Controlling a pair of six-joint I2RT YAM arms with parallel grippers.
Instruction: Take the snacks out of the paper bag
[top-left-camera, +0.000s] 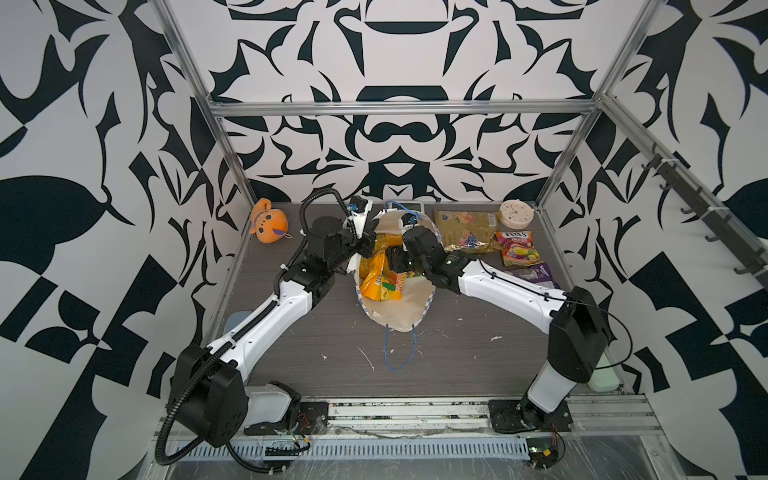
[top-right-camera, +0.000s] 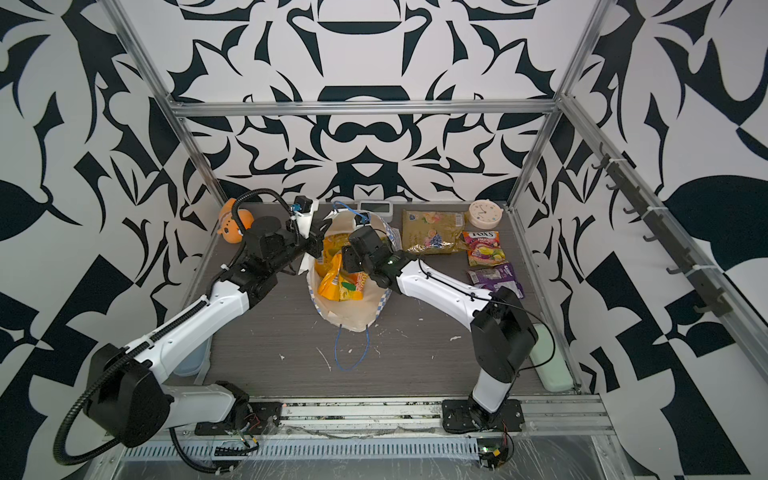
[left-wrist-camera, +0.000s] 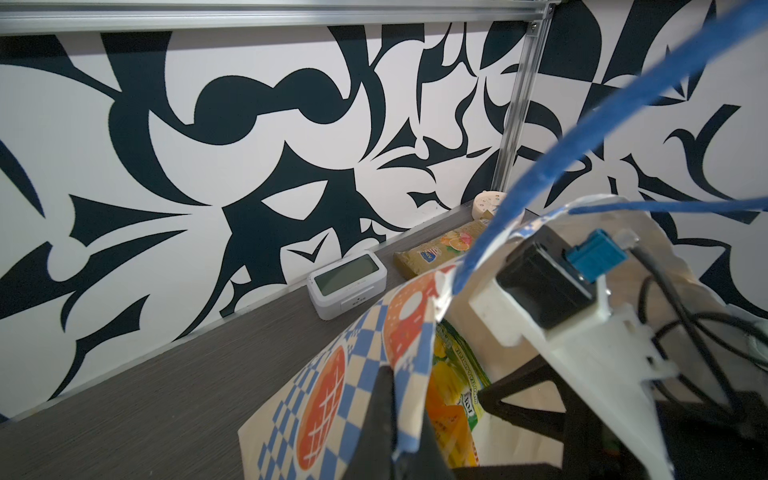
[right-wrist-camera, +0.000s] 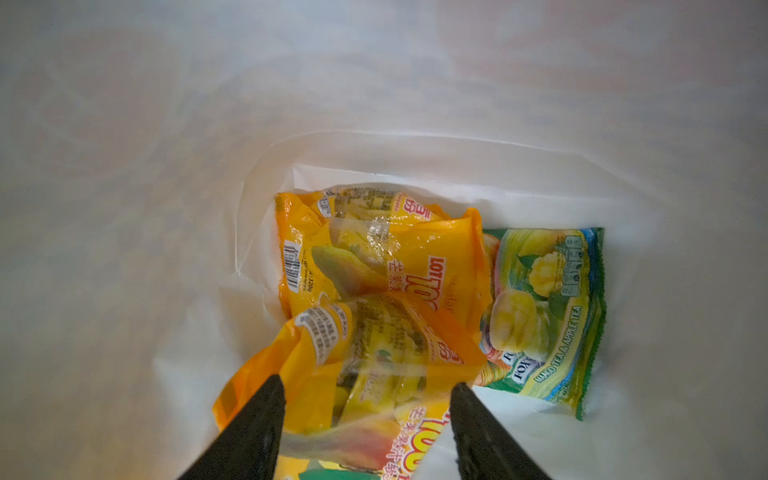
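Note:
The paper bag (top-left-camera: 400, 312) stands open mid-table with a blue handle. My left gripper is shut on its checkered rim at the back left. My right gripper is part open inside the bag, fingertips either side of the lower orange mango snack bag (right-wrist-camera: 376, 384). Behind that lie another orange bag (right-wrist-camera: 360, 256) and a green Fox's pack (right-wrist-camera: 540, 320).
At the right lie a gold pack (top-left-camera: 468, 228), a Fox's pack (top-left-camera: 518, 249), a purple pack (top-left-camera: 532, 273) and a round tin (top-left-camera: 516, 213). An orange toy (top-left-camera: 269, 220) sits back left. The front table is clear except for a green container at the right edge and a blue one at the left.

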